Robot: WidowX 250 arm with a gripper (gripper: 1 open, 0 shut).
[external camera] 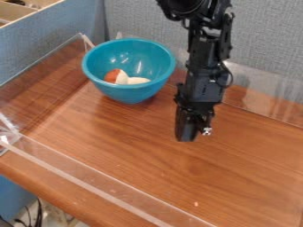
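My black gripper (190, 129) points down over the wooden table, right of a teal bowl (154, 55), with its fingertips low near the tabletop. It looks shut, and I see nothing clearly held; a small silvery piece shows at its right side. The bowl holds an orange item (112, 76) and pale pieces (134, 81).
The wooden tabletop (154, 173) is clear in front and to the right. Grey padded walls (267, 40) stand behind and at the left, with clear strips along the table's edges. An open wooden box (18, 11) sits at the upper left.
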